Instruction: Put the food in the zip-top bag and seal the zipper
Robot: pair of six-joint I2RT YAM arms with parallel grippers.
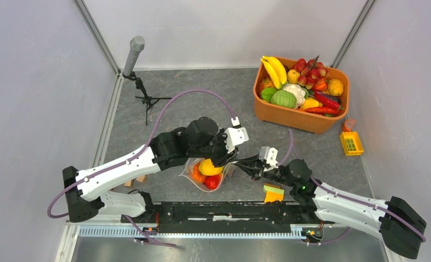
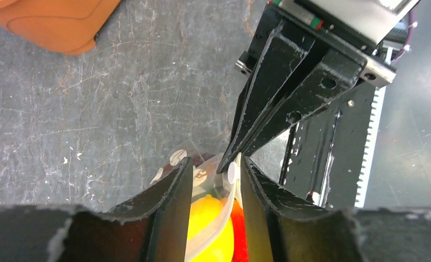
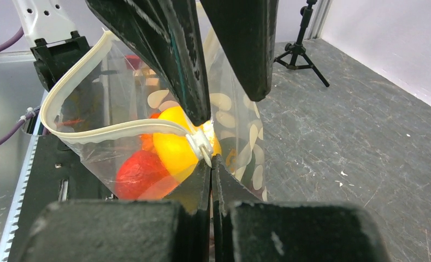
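Note:
The clear zip top bag (image 3: 114, 131) stands with its mouth gaping and holds a yellow food piece (image 3: 175, 134), a red one (image 3: 139, 173) and an orange one (image 1: 198, 173). A white slider (image 3: 200, 143) sits at one end of its zipper strip. Just beside that slider, my right gripper is shut on the bag's thin corner. My left gripper is over the bag with its fingers parted. Between them in the left wrist view lies the slider end, and no grip on it shows. The left arm hides part of the bag from above.
An orange bin (image 1: 287, 121) full of fruit and vegetables stands at the back right. Near the right wall is a small yellow basket (image 1: 352, 143). A tripod (image 1: 146, 99) stands back left. Grey floor between them is free.

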